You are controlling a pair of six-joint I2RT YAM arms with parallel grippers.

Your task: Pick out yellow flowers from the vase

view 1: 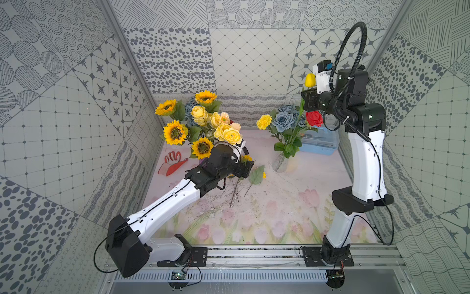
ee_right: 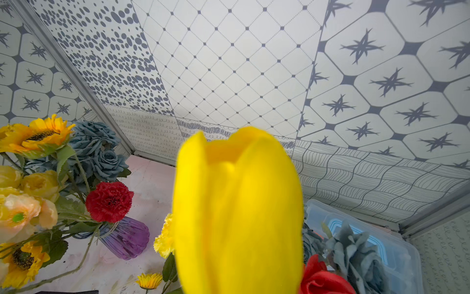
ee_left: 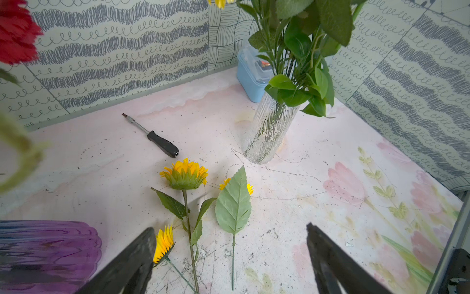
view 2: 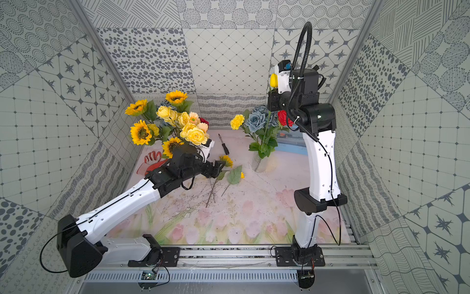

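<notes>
Upright in my right gripper (view 1: 304, 100) is a yellow tulip (view 1: 310, 80), raised above the glass vase (ee_left: 269, 132) with its green stem hanging down. The bloom fills the middle of the right wrist view and hides the fingers there. A yellow carnation (view 1: 264, 121) stands in the glass vase with blue roses (view 1: 285, 120) and a red flower (view 1: 314, 118). My left gripper is open and empty low over the table. Below it lie a sunflower (ee_left: 185, 174), a smaller yellow flower (ee_left: 164, 244) and a stem with a leaf (ee_left: 234, 203) covering a yellow bloom.
A purple vase (ee_left: 46, 254) holds sunflowers (view 1: 175, 132), yellow roses and other flowers close to the left arm. A screwdriver (ee_left: 164, 143) lies behind the loose flowers. The blue box (view 1: 318, 142) sits at back right. The table's front right is clear.
</notes>
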